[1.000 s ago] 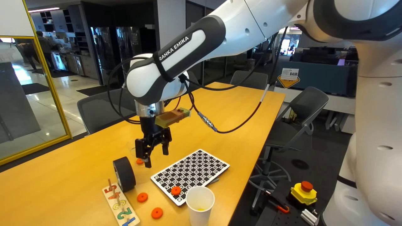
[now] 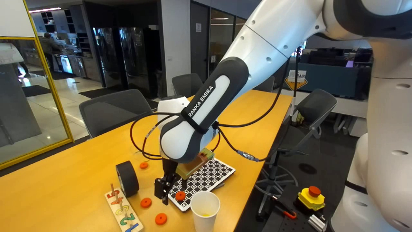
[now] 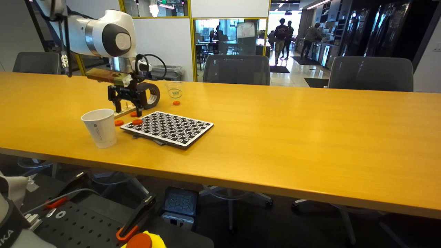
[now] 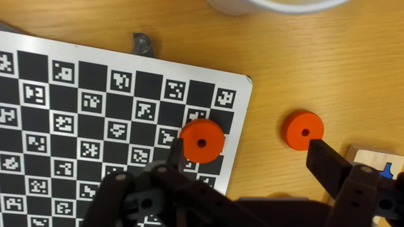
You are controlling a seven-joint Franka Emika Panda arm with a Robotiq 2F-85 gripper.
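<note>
My gripper hangs open above the near corner of the checkered board (image 2: pixel 216 175). In the wrist view an orange ring (image 4: pixel 202 140) lies on that corner, beside the tip of the left finger. Another orange ring (image 4: pixel 303 130) rests on bare wood near the right fingertip. Nothing sits between the fingers. Exterior view 1 also shows orange rings on the table: one near the wheel (image 2: pixel 145 202) and one farther back (image 2: pixel 143 165). A wooden number board (image 2: pixel 125 214) with pegs lies to the left.
A white paper cup (image 2: pixel 205 210) stands close to the board's corner. Beside the number board is a dark wheel-like roll (image 2: pixel 127 178) on its edge. A clear cup (image 3: pixel 174 90) is farther back. The table's right half in exterior view 2 is bare.
My gripper has come down and toward the near corner of the checkered board from above its far left side. The rings, cup and boards lie where they were.
</note>
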